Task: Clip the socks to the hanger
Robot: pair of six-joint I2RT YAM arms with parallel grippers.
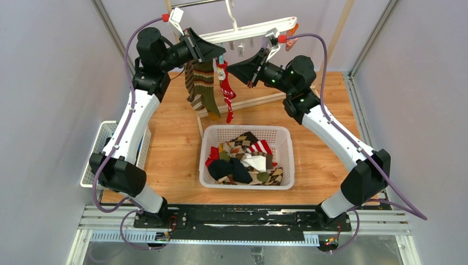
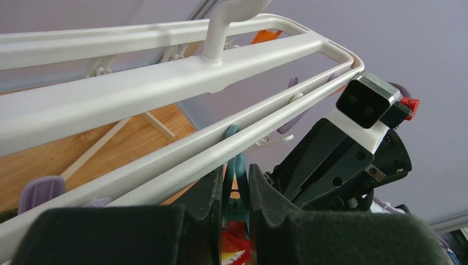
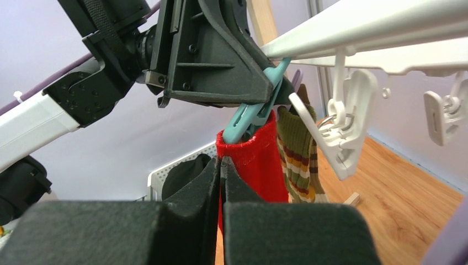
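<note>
In the top view a red sock [image 1: 227, 95] with a white pattern hangs below the white hanger [image 1: 248, 32]. My left gripper is shut on a teal clip [image 2: 232, 160] under the hanger bar, its fingers pressing the clip from both sides. The right wrist view shows the lower end of this clip [image 3: 240, 126] at the cuff of the red sock [image 3: 258, 160], with one finger outside the cloth. My right gripper is shut on the cuff's near edge. Whether the clip grips the cloth, I cannot tell.
Striped socks [image 1: 203, 83] hang at the hanger's left. A white clip [image 3: 345, 121] hangs free beside the red sock, and an orange clip [image 1: 292, 38] is at the right end. Below stands a white basket [image 1: 207, 138] of socks. Another basket [image 1: 110, 128] stands at left.
</note>
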